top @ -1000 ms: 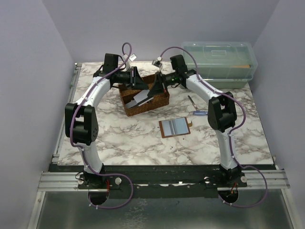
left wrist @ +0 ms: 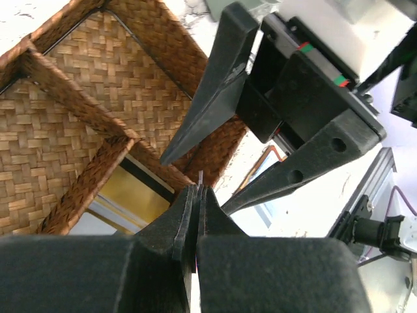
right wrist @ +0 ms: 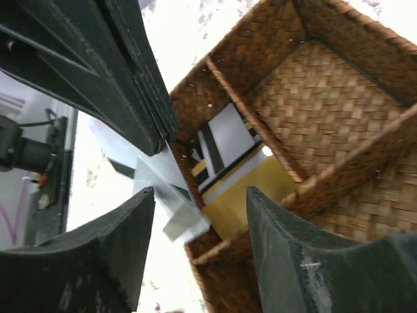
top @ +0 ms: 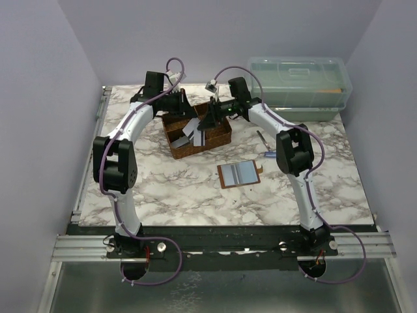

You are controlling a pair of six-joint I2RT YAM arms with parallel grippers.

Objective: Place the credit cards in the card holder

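A woven brown card holder with compartments sits at the back centre. Cards, including a gold one, lie inside it. My left gripper is over the holder, shut; in the left wrist view its fingertips meet. My right gripper is at the holder's front compartment, part open in the left wrist view. A pale card stands at its fingers in the right wrist view; whether it is gripped is unclear.
A board with pale cards lies in front right. A green clear bin stands back right; a blue tool lies beside it. The front of the table is otherwise clear.
The pale card at my right gripper has turned from slanted to more upright, and the right arm has shifted slightly. The left arm has moved slightly.
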